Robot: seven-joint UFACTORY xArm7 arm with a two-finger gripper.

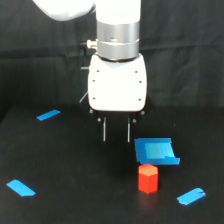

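My gripper points straight down over the dark table, left of a red block. Its two thin fingers stand apart, and only dark background shows between them. A shallow blue tray lies to the right of the fingers, its inside bare as far as I can see. Just in front of the tray's lower edge is the red block; whether the two touch, I cannot tell.
Flat blue strips lie at the far left, the near left and the near right. A dark curtain hangs behind. The table's middle and left are largely bare.
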